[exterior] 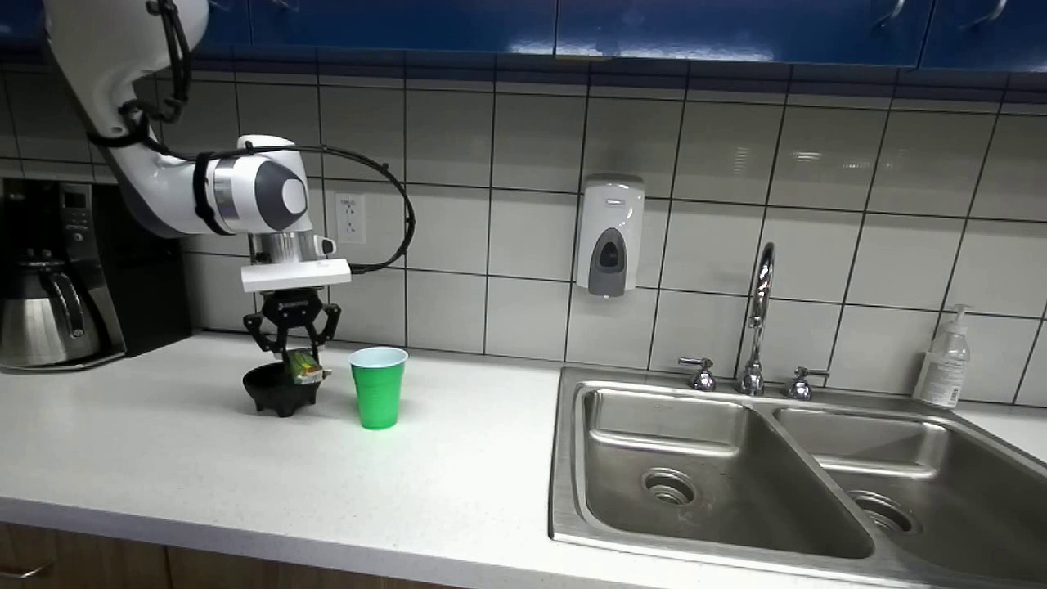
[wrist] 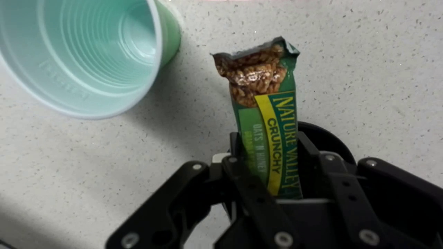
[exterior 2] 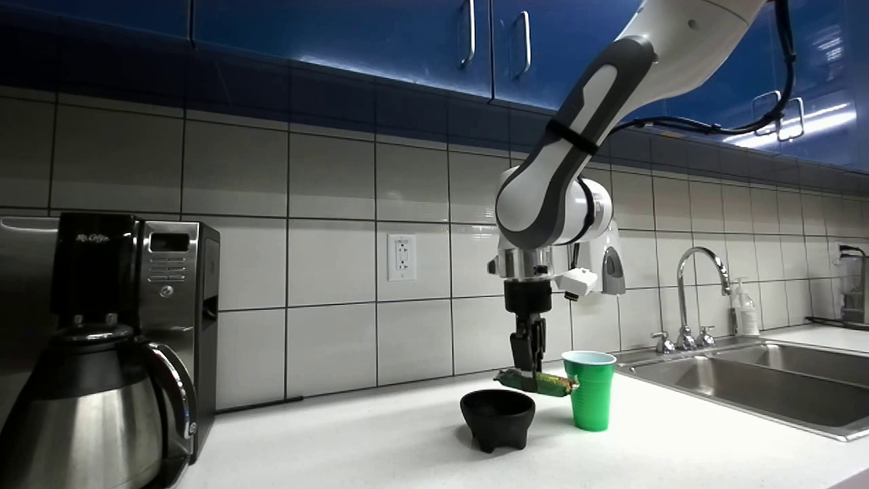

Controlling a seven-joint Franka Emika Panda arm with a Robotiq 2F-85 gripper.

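A green granola bar packet (wrist: 270,137) with a yellow stripe is pinched between my fingers, its far end sticking out past them in the wrist view. My gripper (exterior: 299,355) is shut on it. Below lies a black footed bowl (exterior 2: 498,415); from exterior view 2 the bar (exterior 2: 539,382) sits around the height of the bowl's rim or just above, reaching toward the cup. In the wrist view the bowl (wrist: 328,143) is mostly covered by the gripper and bar. A green cup (exterior: 379,391), white-rimmed and upright, stands right of the bowl; its visible interior (wrist: 104,45) is empty.
A coffee maker (exterior 2: 180,310) with a steel carafe (exterior 2: 98,415) stands at the left end. To the right is a double steel sink (exterior: 707,461) with a faucet (exterior: 757,324). The counter (exterior: 422,481) in front of bowl and cup is clear.
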